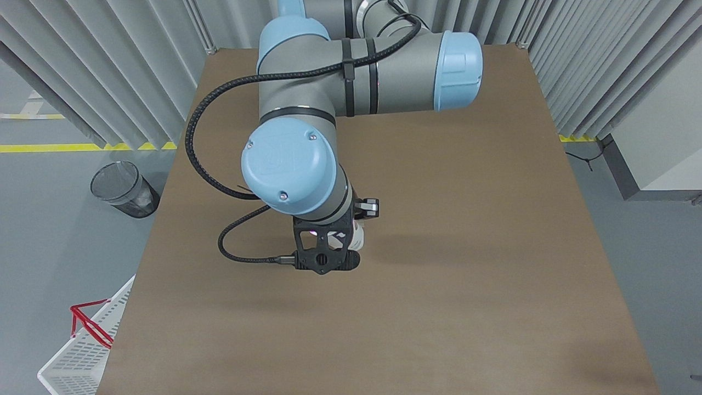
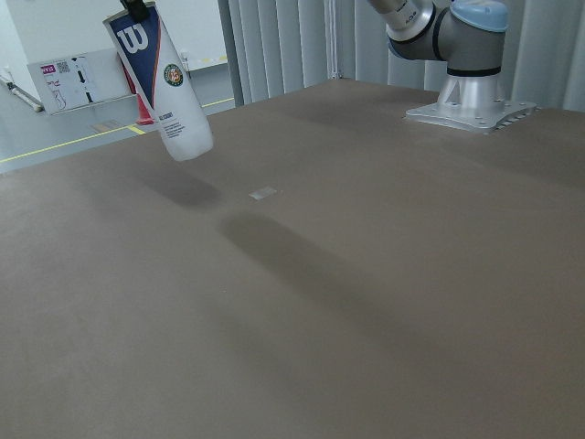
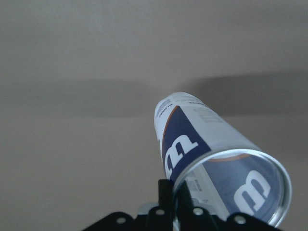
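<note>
A white Wilson tube (image 2: 164, 87) with a blue label hangs tilted above the brown table (image 1: 460, 296); in the wrist view it is open-topped, with a metal rim (image 3: 284, 192). My black gripper is shut on the wall at this rim, one finger inside and one outside. In the front view the tube is mostly hidden under my wrist.
The tabletop is otherwise clear. Beyond its left edge stand a dark bin (image 1: 125, 191) and a white basket (image 1: 85, 362) with red handles. Pleated curtains (image 1: 98, 66) line the back.
</note>
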